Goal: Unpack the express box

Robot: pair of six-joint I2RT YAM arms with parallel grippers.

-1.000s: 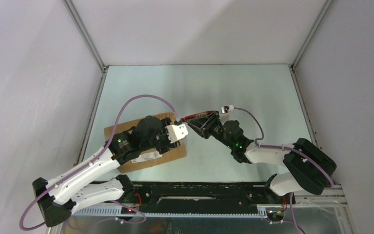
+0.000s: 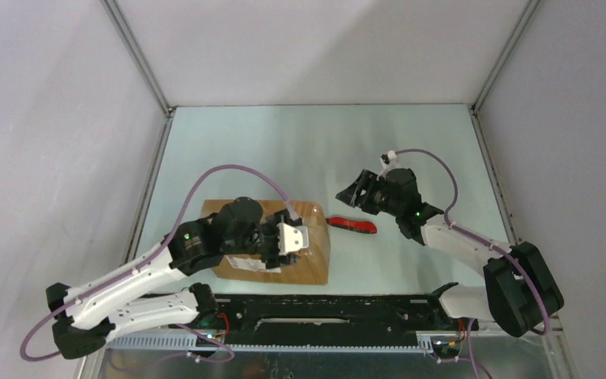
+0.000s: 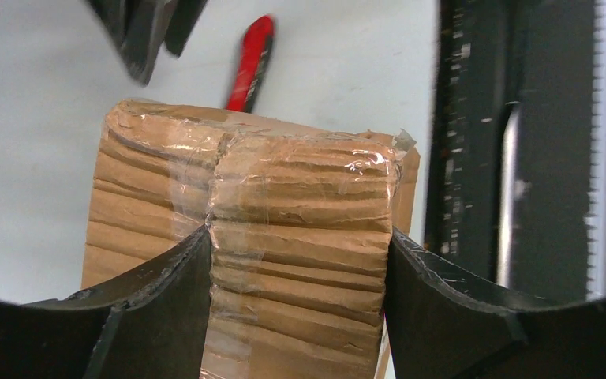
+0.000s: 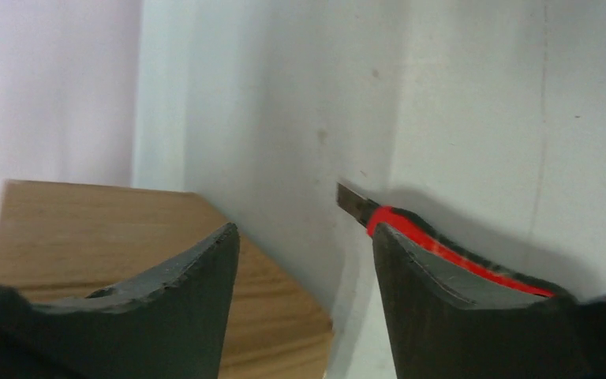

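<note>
The brown cardboard box (image 2: 312,264) is at the left of the table, tilted and seemingly raised, mostly under the left arm in the top view. My left gripper is shut on the box, one finger pressed against each side of its narrow, creased, taped end. A red utility knife (image 2: 355,226) lies to the right of the box, and its blade shows in the right wrist view. Above and behind the knife, my right gripper stands open and empty. Whatever the box contains is hidden.
The back and right of the pale table are bare. White walls close in the left, back and right sides. A dark strip (image 2: 339,308) runs along the front edge.
The knife was in my right gripper; it now lies on the table, and that gripper has moved right. The box has shifted right and tilted with my left gripper.
</note>
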